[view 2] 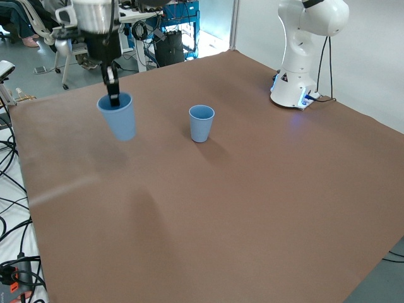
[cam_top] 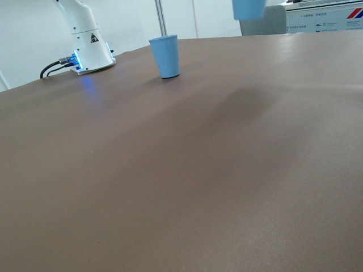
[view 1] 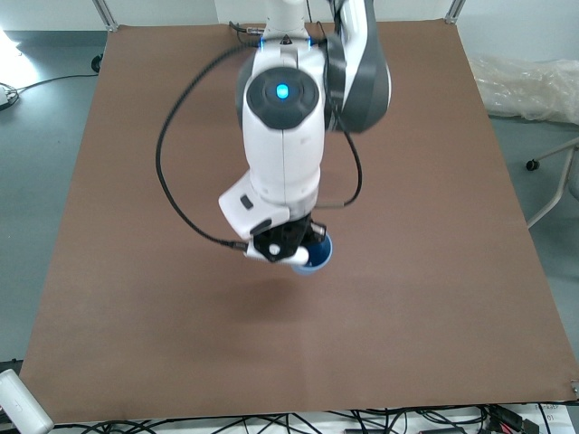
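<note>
My gripper (view 2: 112, 95) holds a blue ribbed cup (view 2: 120, 118) up above the brown table (view 2: 240, 221); the same cup shows cut off at the top edge in the top view (cam_top: 248, 8). In the left view the gripper (view 1: 294, 242) partly hides the cup (view 1: 317, 257). A second blue cup (view 2: 201, 126) stands upright on the table, to the right of the held cup in the right view and near the top of the top view (cam_top: 165, 58), a little left of centre.
The white arm base (cam_top: 91, 51) with cables stands at the table's edge. Cables (view 2: 16, 221) crowd along one edge outside the tabletop. Most of the table surface is clear.
</note>
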